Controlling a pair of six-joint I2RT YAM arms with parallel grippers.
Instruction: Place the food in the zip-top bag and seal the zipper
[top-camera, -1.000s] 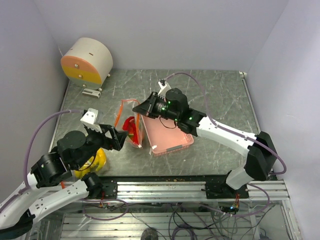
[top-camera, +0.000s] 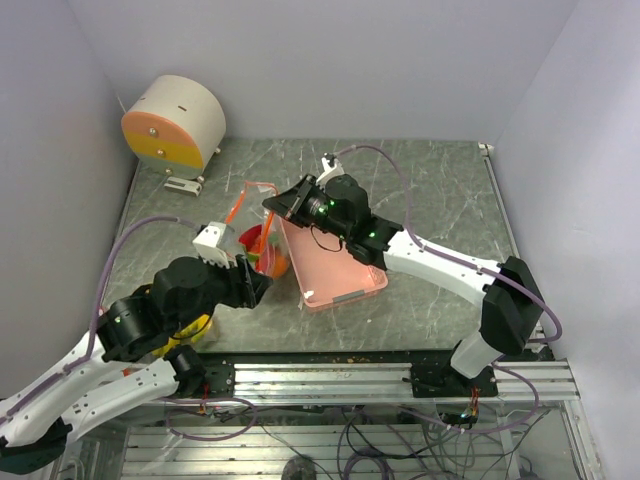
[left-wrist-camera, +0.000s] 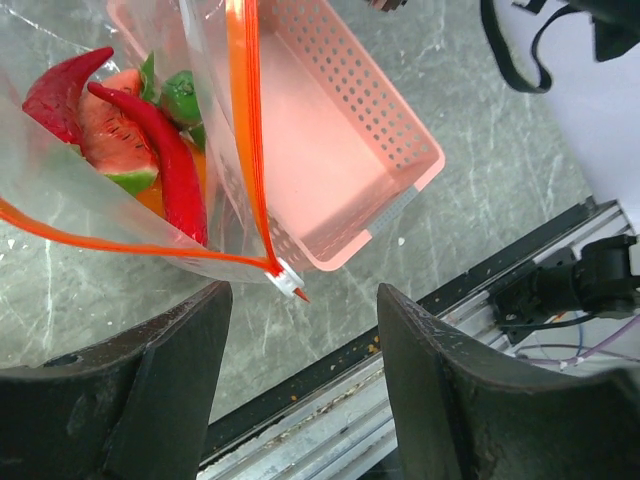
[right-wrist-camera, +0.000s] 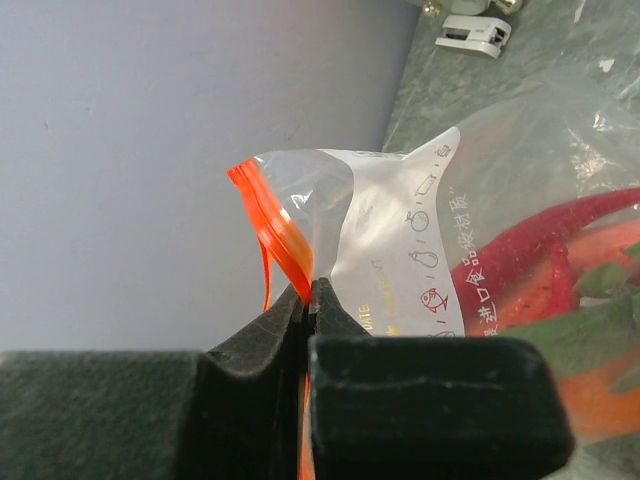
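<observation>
A clear zip top bag (right-wrist-camera: 400, 230) with an orange zipper rim stands with its mouth spread. Inside it, in the left wrist view, lie red peppers (left-wrist-camera: 178, 180), a watermelon slice (left-wrist-camera: 115, 140) and a green piece (left-wrist-camera: 180, 98). My right gripper is shut on the bag's orange rim, which runs between its fingertips. The left gripper is part open, its two fingers either side of the white slider (left-wrist-camera: 286, 280) at the rim's corner. The slider appears just ahead of the fingertips, not clasped.
A pink basket (top-camera: 330, 265) stands empty right of the bag. Yellow food (top-camera: 185, 332) lies partly under the left arm. A rounded cabinet (top-camera: 175, 125) is at the back left. The table's right side is clear.
My left gripper has moved right and slightly down in the top view, up to the bag's near corner. The right gripper has shifted slightly toward the back, still on the rim.
</observation>
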